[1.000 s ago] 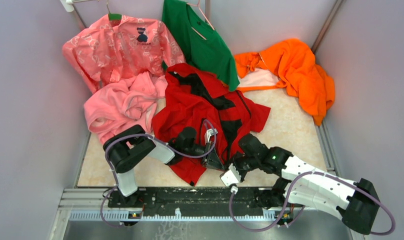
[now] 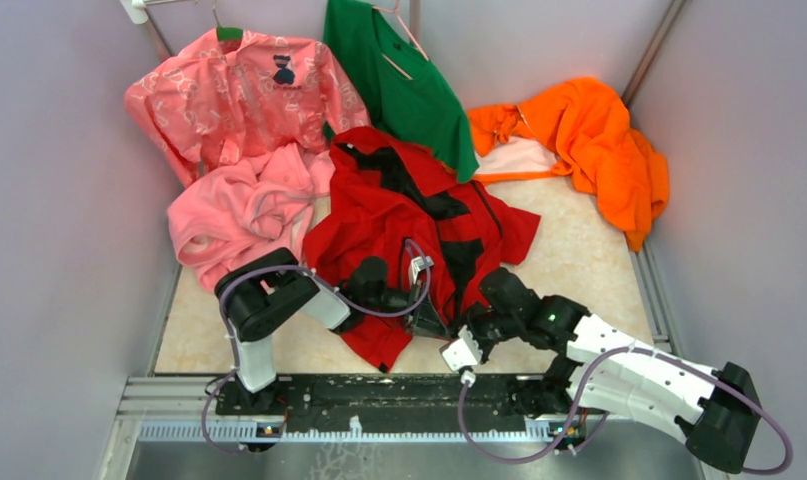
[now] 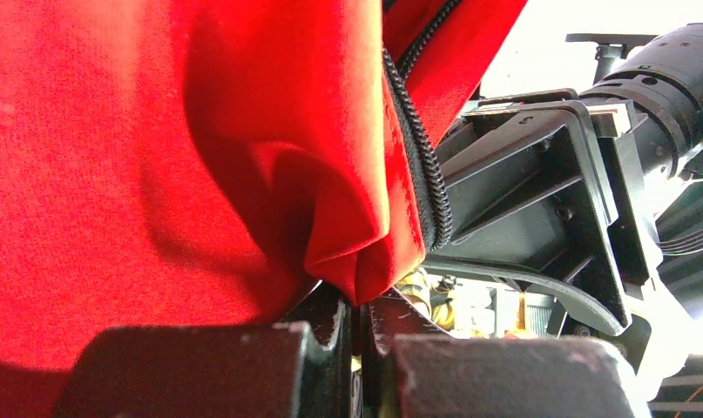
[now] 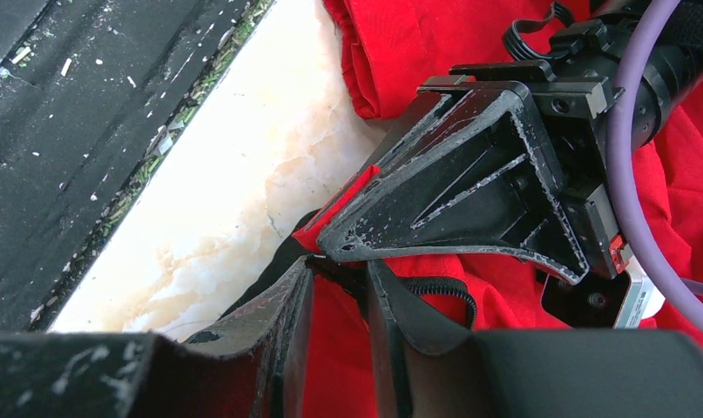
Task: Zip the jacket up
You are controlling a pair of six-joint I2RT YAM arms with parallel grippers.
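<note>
The red jacket point(image 2: 354, 230) lies spread on the pale mat, its black zipper point(image 3: 430, 183) running down toward its near edge, where both grippers meet. My left gripper is shut at a fold of red cloth beside the zipper; whether cloth is pinched in it is hard to tell. My right gripper is part open at the zipper's lower end, with dark tape and red cloth between or just behind its fingers, close against the left gripper's tip. The zipper's slider is hidden.
Pink garments point(image 2: 234, 215), a green shirt point(image 2: 399, 100) and an orange jacket point(image 2: 609, 160) lie or hang around the back. A dark rail point(image 4: 77, 104) runs along the front edge. Bare mat point(image 2: 579, 270) shows on the right.
The left arm has shifted very slightly to the right. The jacket and right gripper look almost unchanged.
</note>
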